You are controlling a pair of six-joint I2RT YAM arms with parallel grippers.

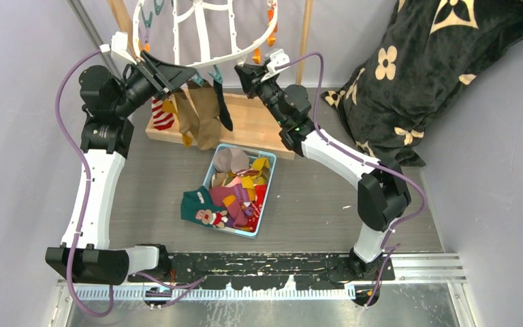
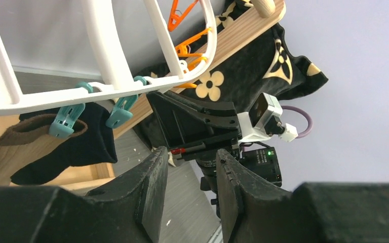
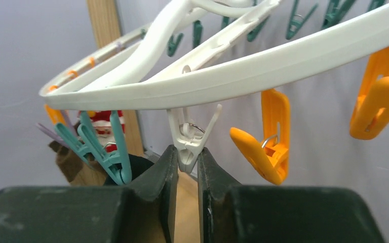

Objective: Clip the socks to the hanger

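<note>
The white hanger [image 1: 204, 61] carries brown socks [image 1: 208, 119], a black sock [image 1: 224, 109] and striped red socks [image 1: 163, 116], hanging below its clips. My right gripper is shut on a white clip [image 3: 187, 142] under the hanger's rim, between teal clips [image 3: 122, 157] and orange clips [image 3: 276, 162]. My left gripper is part open beside the hanger, with nothing seen between its fingers; in the left wrist view it faces the right arm and two teal clips [image 2: 121, 111].
A blue bin [image 1: 255, 231] of loose socks stands on the floor below. A wooden base [image 1: 259, 122] sits under the hanger. A dark floral cushion [image 1: 422, 82] leans at the right; floor around the bin is clear.
</note>
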